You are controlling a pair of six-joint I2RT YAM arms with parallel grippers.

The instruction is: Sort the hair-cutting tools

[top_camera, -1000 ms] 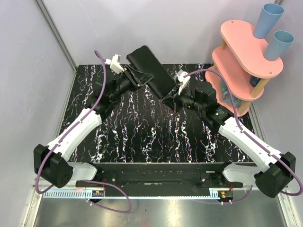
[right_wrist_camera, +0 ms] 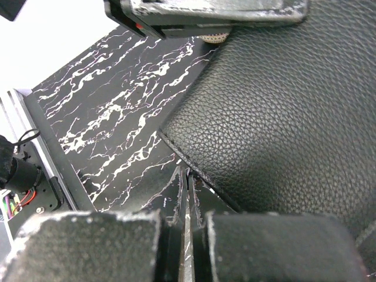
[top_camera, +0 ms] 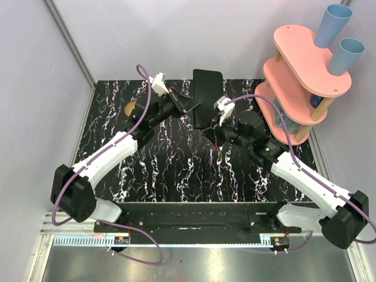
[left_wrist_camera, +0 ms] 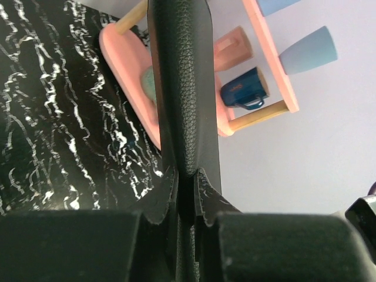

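Observation:
A black leather-textured case (top_camera: 207,88) is held up off the table, long side roughly upright in the top view. My left gripper (top_camera: 195,106) is shut on it at its left side; in the left wrist view the case (left_wrist_camera: 182,88) runs edge-on between the fingertips. At the case's lower end is my right gripper (top_camera: 208,133), shut. The right wrist view has that gripper with its tips together right at the edge of the case (right_wrist_camera: 282,117); whether a thin bit of edge is pinched cannot be made out. No cutting tools show.
A pink tiered shelf (top_camera: 311,59) stands at the back right, with blue cups (top_camera: 346,56) on top and a dark blue mug (left_wrist_camera: 245,91) lower down. Some round tan item (top_camera: 130,108) lies behind the left arm. The front of the black marbled table (top_camera: 176,182) is clear.
The case has swung from a slant to nearly upright and come slightly lower. My left gripper has moved to the right with it; the right gripper has shifted a little, staying at its lower end.

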